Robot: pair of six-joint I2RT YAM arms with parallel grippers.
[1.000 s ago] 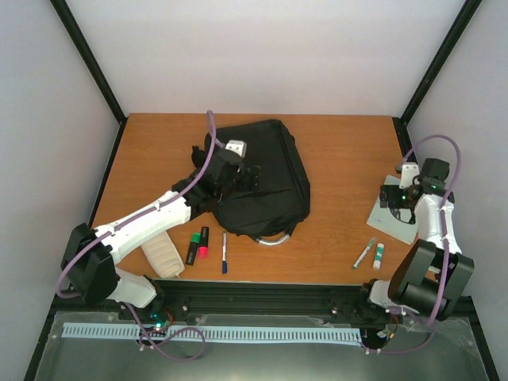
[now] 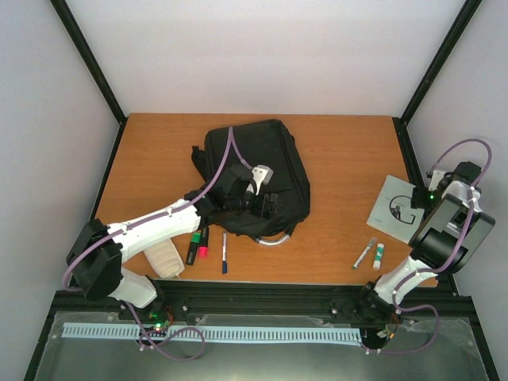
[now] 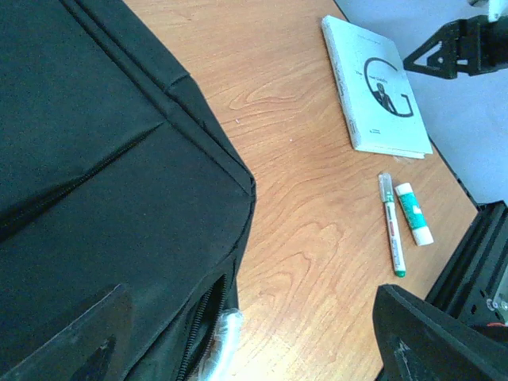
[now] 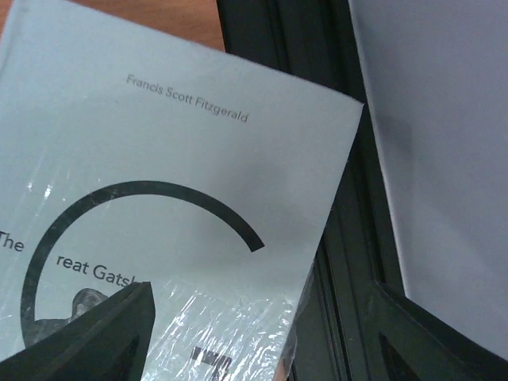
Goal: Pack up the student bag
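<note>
The black bag (image 2: 258, 151) lies flat on the wooden table, its handle end toward the front. Above its lower part hovers my left gripper (image 2: 270, 205), part open with nothing between its fingers. In the left wrist view the bag's zipper (image 3: 198, 321) and pale handle (image 3: 225, 341) show near the left finger (image 3: 107, 333). A white book (image 2: 389, 210) rests at the table's right edge. Over that edge stands my right gripper (image 2: 423, 198), its fingers (image 4: 119, 333) apart and empty; the book's cover (image 4: 182, 143) fills much of the right wrist view.
Front right lie a pen (image 2: 364, 253) and a glue stick (image 2: 379, 255). Front left are a beige pouch (image 2: 164, 255), a green marker (image 2: 193, 248), a pink-capped marker (image 2: 203, 242) and a blue pen (image 2: 225, 252). A wall rises close beyond the book. The table between bag and book is clear.
My right gripper has moved right, from over the book to its outer edge. My left gripper has shifted right and toward the front over the bag. Bag and book have stayed put.
</note>
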